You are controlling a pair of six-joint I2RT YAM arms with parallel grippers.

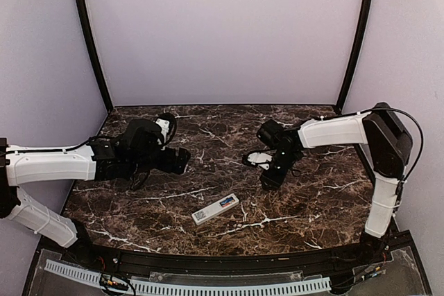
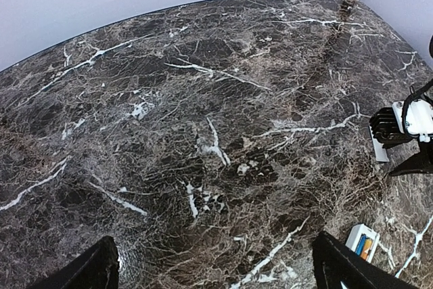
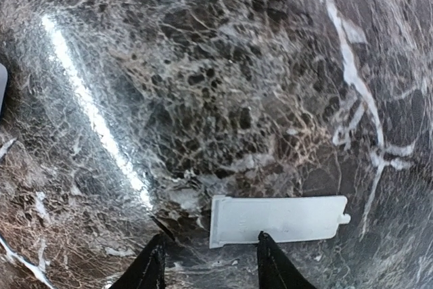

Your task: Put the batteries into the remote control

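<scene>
The white remote control (image 1: 216, 209) lies on the dark marbled table with its compartment uncovered; blue and orange show inside, like batteries, in the left wrist view at the remote's end (image 2: 362, 241). A flat white battery cover (image 3: 277, 220) rests on the table, its small tab pointing right in the right wrist view. My right gripper is low over the cover's left end, fingers apart, not gripping it. From above, this arm hides the cover. Over the table's left side, my left gripper is open with nothing between its fingers.
Bare table (image 1: 215, 136) spreads behind the remote and between the two arms. White walls (image 1: 222, 32) close off the back and sides. A perforated metal rail (image 1: 222, 288) runs along the front edge.
</scene>
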